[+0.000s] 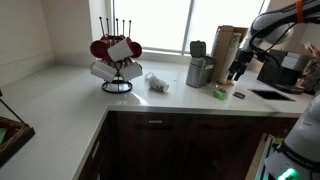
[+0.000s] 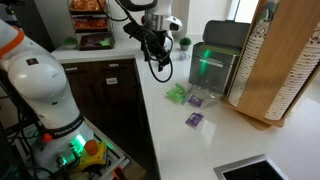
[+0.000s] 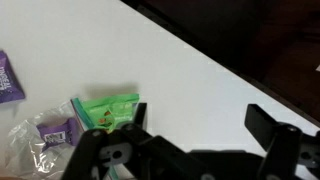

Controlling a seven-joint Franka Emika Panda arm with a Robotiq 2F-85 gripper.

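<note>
My gripper stands open above the white counter, with nothing between its fingers. In the wrist view a green packet lies just left of the left finger, partly hidden by it. Beside it is a clear plastic bag with a purple wrapper in or under it. A separate purple packet is cut off by the left edge. Exterior view 2 has the gripper hanging above and behind the green packet, with the purple packet nearer the camera.
A grey bin and a tall wooden cylinder stand behind the packets. Along the counter sit a dish rack with red items and a white object. A dark panel lies at the near right. Much of the counter is bare.
</note>
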